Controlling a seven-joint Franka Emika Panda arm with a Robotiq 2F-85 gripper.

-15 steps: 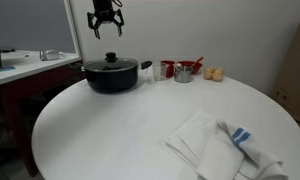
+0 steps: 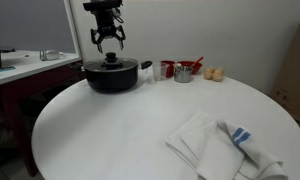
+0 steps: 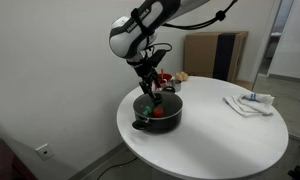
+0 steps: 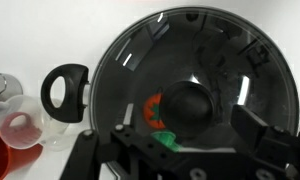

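Note:
A black pot (image 2: 111, 79) with a glass lid (image 4: 140, 75) on it stands at the table's back left. The lid's round black knob (image 4: 187, 108) sits in the middle of the glass. Through the lid, something red (image 4: 152, 112) and something green (image 4: 164, 139) show inside the pot. My gripper (image 2: 107, 44) is open just above the knob, pointing down, its fingers spread wider than the knob. In the wrist view the knob appears ahead of the fingertips, and nothing is held.
Beside the pot stand a clear cup (image 4: 38, 122), red containers (image 4: 12, 155) and a metal cup (image 2: 183, 74). Several eggs or similar brown items (image 2: 215, 74) lie farther right. A white cloth with a blue stripe (image 2: 225, 147) covers part of the front right. The table's middle is clear.
My gripper has come down toward the lid's knob over the last second, staying open. The pot, lid and cloth have not moved.

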